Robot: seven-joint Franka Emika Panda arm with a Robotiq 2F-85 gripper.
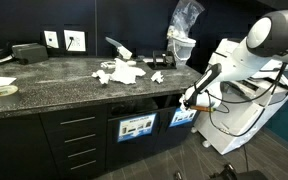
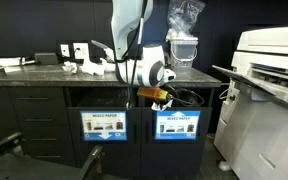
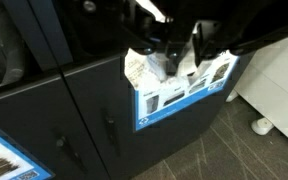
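In the second exterior view, my gripper (image 2: 158, 103) points down in front of the right-hand dark cabinet door. A small piece of crumpled white paper (image 2: 163, 106) shows at its fingertips, just above the "MIXED PAPER" label (image 2: 178, 125). From the wrist camera, the dark gripper appears shut on the pale paper (image 3: 187, 66), though blur hides the exact grip. Part of the blue-edged label (image 3: 174, 100) lies behind it. The first exterior view has the gripper (image 1: 186, 105) close to the cabinet front, below the counter edge.
Several more white crumpled pieces (image 1: 124, 72) lie on the dark counter (image 1: 64, 82). A second labelled door (image 1: 136, 126) is to the left. A white machine (image 2: 269, 110) stands at the right. Open floor (image 1: 134, 165) spreads before the cabinets.
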